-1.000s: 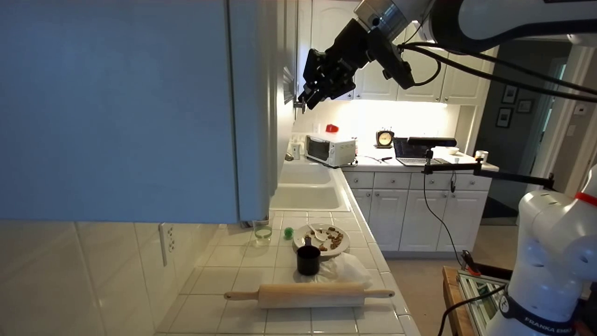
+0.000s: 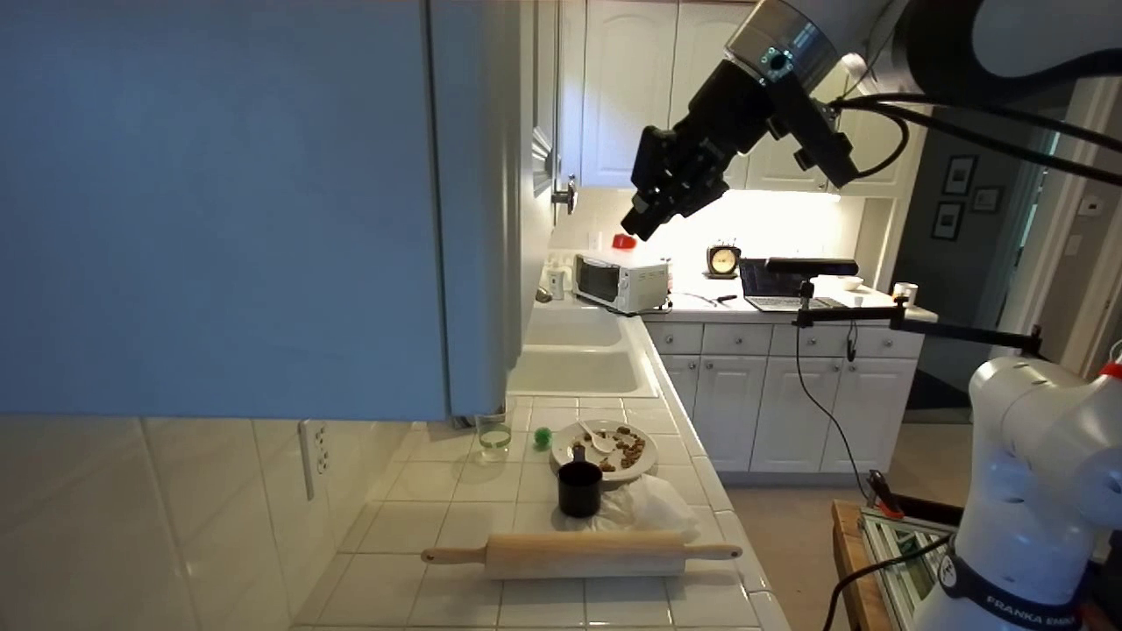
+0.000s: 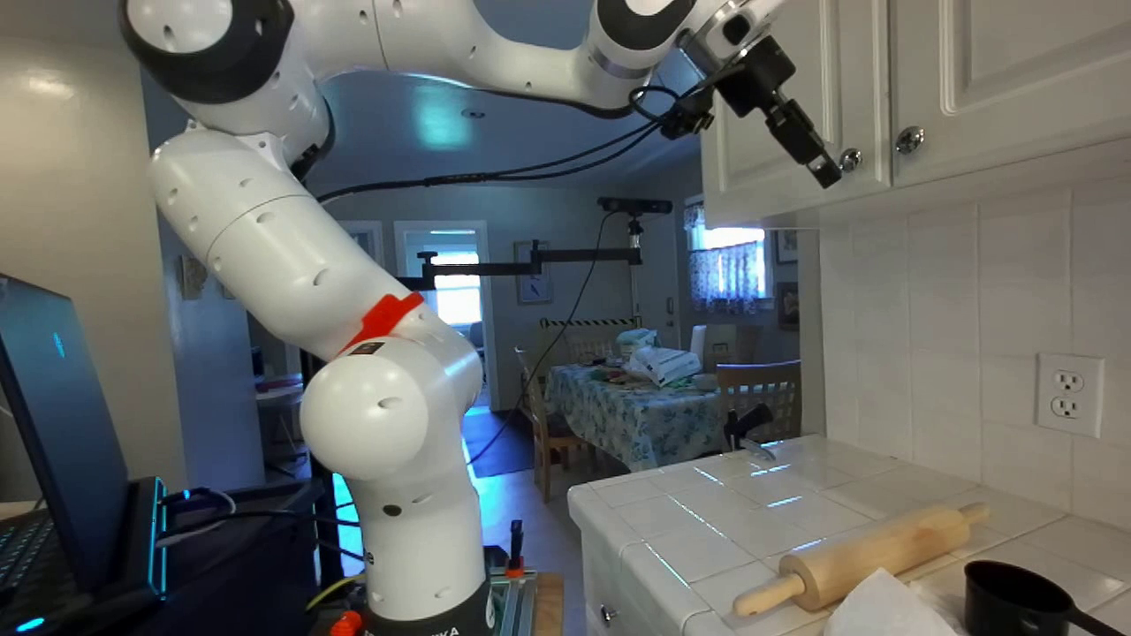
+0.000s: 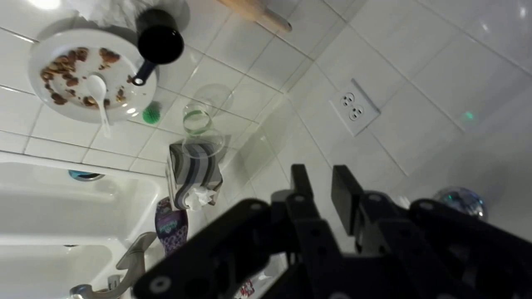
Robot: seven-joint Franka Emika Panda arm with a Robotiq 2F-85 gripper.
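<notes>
High above the counter, my gripper [image 2: 637, 223] hangs with its tips pointing down toward the wall cabinets. In the wrist view its two black fingers [image 4: 300, 182] stand a small gap apart, and the wall shows between them with no object visible there. A round metal cabinet knob [image 4: 461, 202] lies to the right of the fingers, apart from them. Exterior view 2 shows the fingertips close in line with a cabinet door knob [image 3: 850, 160]; the depth between them is unclear. From exterior view 1, clear space separates the gripper from the door knob [image 2: 568, 195].
On the tiled counter are a rolling pin [image 2: 585, 554], a black cup [image 2: 579, 490], a white plate [image 2: 563, 456] with food bits and a spoon, a glass [image 2: 493, 438] and a green ball [image 2: 542, 437]. The sink [image 2: 589, 370] lies beyond. The blue-lit cabinet [image 2: 221, 210] overhangs at left.
The arm has moved right and slightly down in exterior view 1, taking the gripper away from the cabinet knob it overlapped before. The counter items have stayed put.
</notes>
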